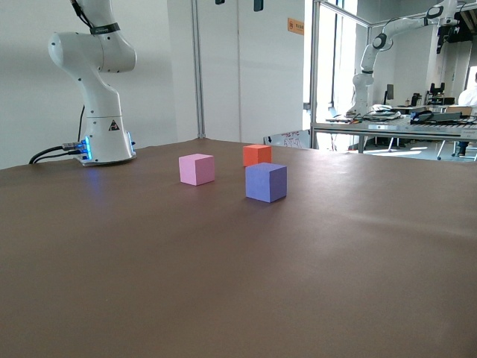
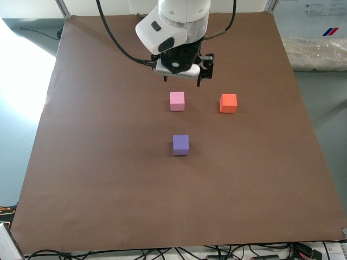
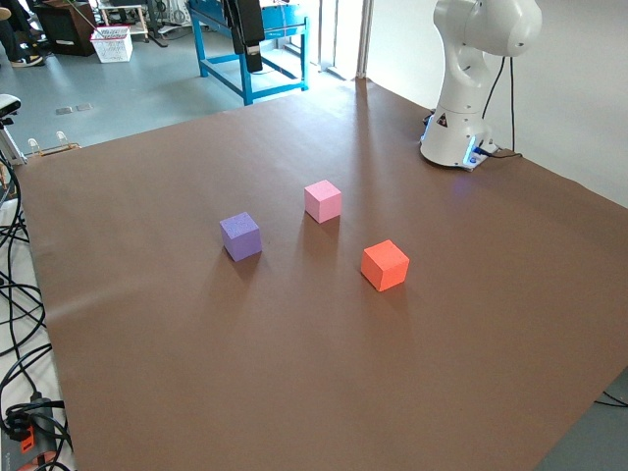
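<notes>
Three cubes rest apart on the brown table (image 2: 173, 200). The pink cube (image 2: 177, 101) (image 1: 197, 169) (image 3: 323, 201) is toward the arm's side. The orange cube (image 2: 228, 103) (image 1: 257, 154) (image 3: 385, 266) lies to its right in the left camera view. The purple cube (image 2: 180, 144) (image 1: 266, 181) (image 3: 240, 236) is nearer that camera, below the pink one there. My gripper (image 2: 182, 79) hangs high at the back of the table, above the cubes in the left camera view; whether it is open or shut I cannot tell.
The white arm base (image 1: 108, 138) (image 3: 453, 137) stands at the table's edge with cables beside it. Black cables (image 3: 25, 324) run along another edge, off the tabletop. Most of the tabletop around the cubes is clear.
</notes>
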